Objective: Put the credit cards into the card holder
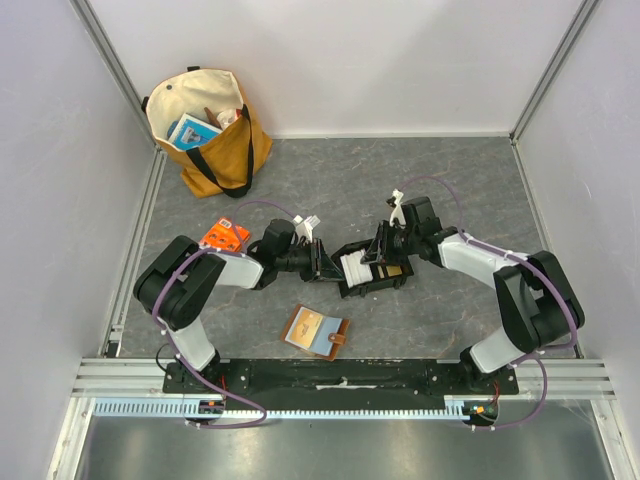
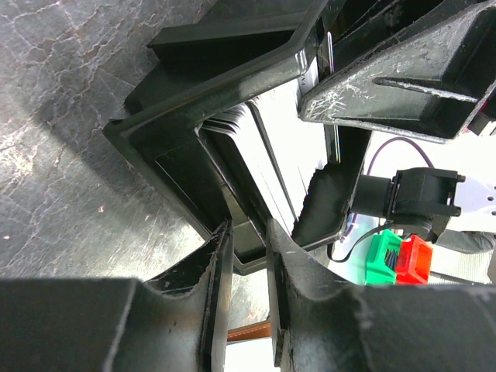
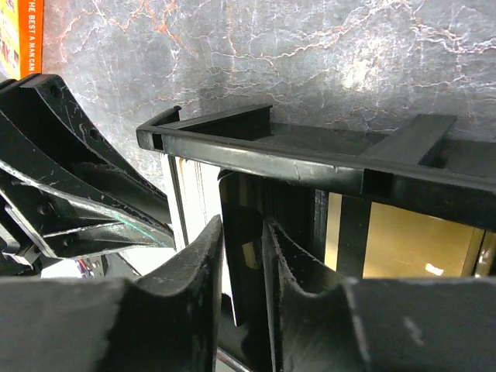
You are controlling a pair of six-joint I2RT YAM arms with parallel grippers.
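A black box point(image 1: 350, 289) in the middle of the table holds a row of white cards point(image 1: 355, 268) and some gold cards point(image 3: 419, 240). My left gripper is at the box's left end, its fingers a little apart by the black wall; whether that wall lies between them cannot be told. Over the box, my right gripper has its fingertips slightly parted in front of a black card-like panel point(image 3: 240, 203) beside the white cards. Contact there is unclear. The brown card holder point(image 1: 338, 339) lies open nearer the front edge.
An orange packet point(image 1: 225, 235) lies left of the box, by the left arm. A mustard bag point(image 1: 242, 165) stands at the back left. Table space behind the box and to its right is bare.
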